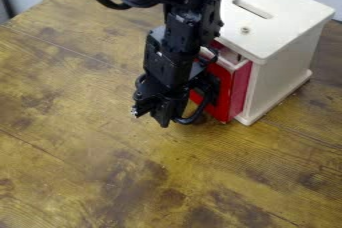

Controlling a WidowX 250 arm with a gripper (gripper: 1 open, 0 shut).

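My black gripper [163, 105] points down just above the wooden table [70, 152], at the front left of a white box [279, 52] with a slot in its top. A red panel [231, 94] on the box's front is partly hidden behind the gripper and its cables. Whether the fingers are open or shut, or have anything between them, is hard to make out.
Bare table stretches across the left and front of the view. The box takes up the upper right, close against the arm. A pale edge shows at the top left corner.
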